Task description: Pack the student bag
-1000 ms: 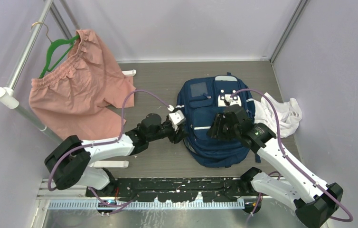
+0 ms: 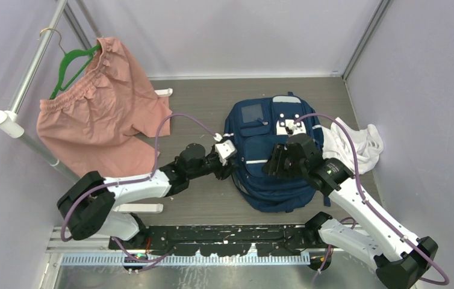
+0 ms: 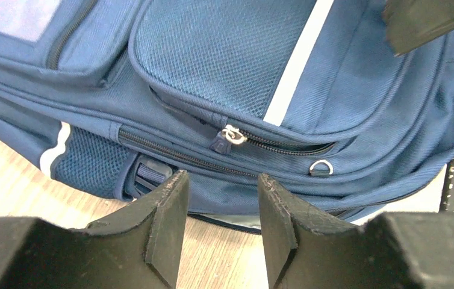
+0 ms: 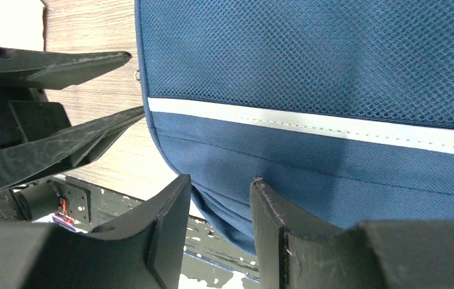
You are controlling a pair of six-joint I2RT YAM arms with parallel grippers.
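A navy backpack [image 2: 254,189] lies front side up on the wooden floor. My left gripper [image 2: 224,170] is at its left edge, open; in the left wrist view its fingertips face a side zipper with a silver pull [image 3: 234,135], nothing held. My right gripper [image 2: 274,160] is over the front pocket, below a white reflective strip [image 4: 297,123] in the right wrist view. Its fingers stand apart, part open, with navy fabric beyond and none visibly gripped. The left gripper also shows at the left of that view.
Pink shorts [image 2: 104,120] on a green hanger [image 2: 67,69] hang from a rail at the left. A white cloth [image 2: 360,147] lies right of the backpack. Walls close in the back and right; some bare floor is clear behind the left arm.
The right arm and backpack look almost unchanged.
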